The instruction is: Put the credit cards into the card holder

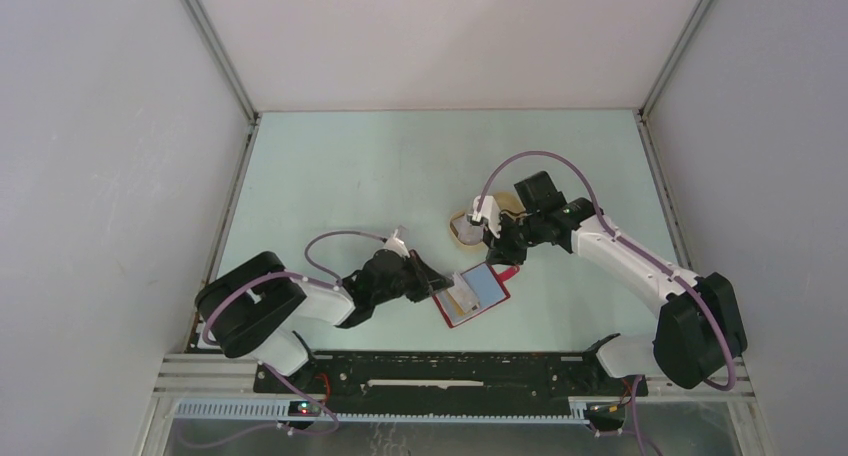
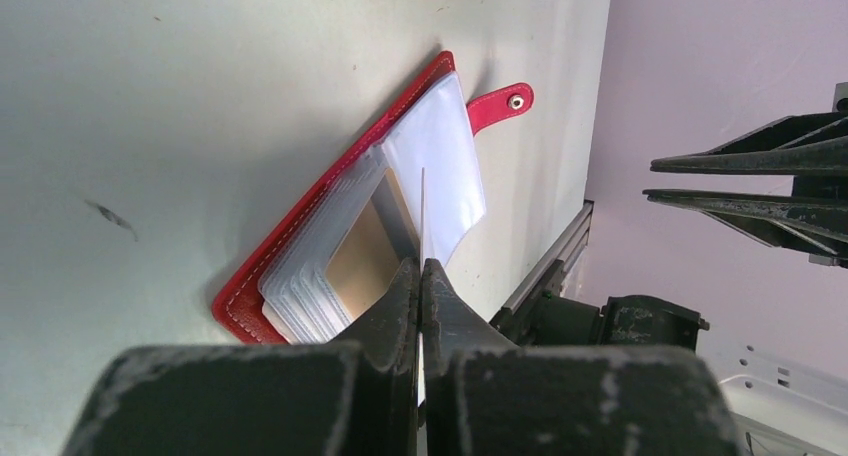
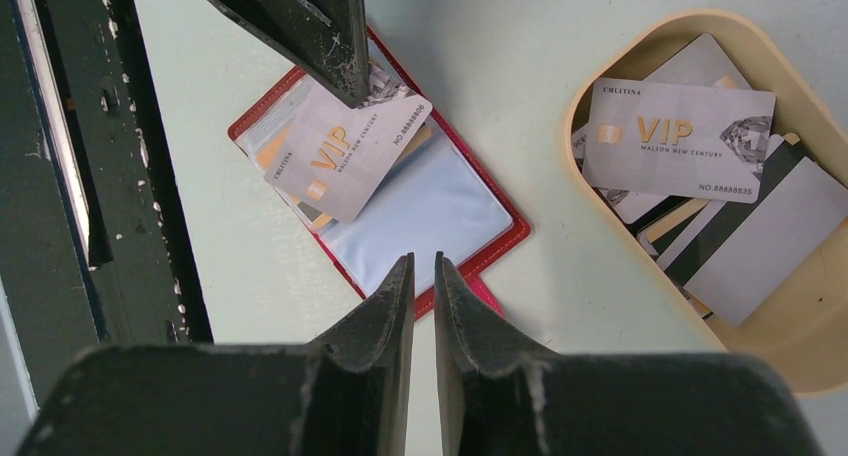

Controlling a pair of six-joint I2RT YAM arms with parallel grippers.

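The red card holder (image 2: 318, 191) lies open on the table, its clear sleeves (image 2: 305, 276) showing a tan insert. My left gripper is shut on a thin VIP card (image 2: 422, 216), seen edge-on above the sleeves. From the right wrist view that same silver VIP card (image 3: 345, 146) shows its face, tilted over the holder, with the left fingers (image 3: 345, 61) at its upper edge. Whether its lower edge is inside a sleeve, I cannot tell. My right gripper is shut, only a slim empty gap between its fingertips, above the holder's strap end.
A tan oval box (image 3: 575, 106) beside the holder contains several cards, a VIP card (image 3: 680, 141) on top. The red snap strap (image 2: 500, 106) sticks out from the holder. Both grippers are close together; the table's left side is clear.
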